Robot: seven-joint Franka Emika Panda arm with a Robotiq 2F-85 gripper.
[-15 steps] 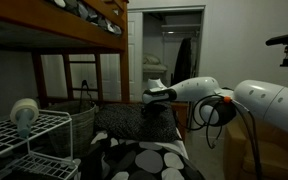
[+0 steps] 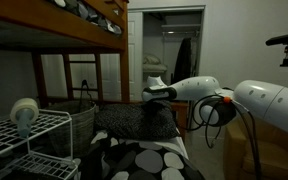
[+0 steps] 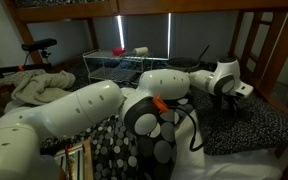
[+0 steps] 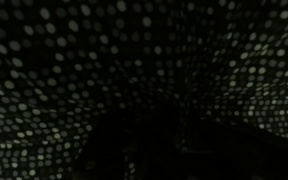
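Observation:
A dark pillow or folded cloth with small pale dots [image 2: 134,122] lies on the bed below the bunk frame. My gripper [image 2: 156,102] is at its far right part, low against the fabric. In the wrist view the dotted fabric [image 4: 74,60] fills nearly everything, its folds drawn together toward the gripper. The gripper is shut on this fabric, though its fingers are mostly lost in shadow. In exterior view 2, the gripper [image 3: 230,103] reaches down to the dotted fabric [image 3: 264,130], its tips hard to make out.
Black bedding with large pale spots [image 2: 149,160] spreads in front. A white wire rack [image 2: 44,125] stands at the left, a woven basket [image 2: 82,122] behind it. The upper bunk rail [image 2: 54,30] overhangs the left side. A brown armchair [image 2: 269,150] is at the right.
The gripper end looks slightly higher than before, and dark fabric now shows up around it. The rest of the arm and the room look the same.

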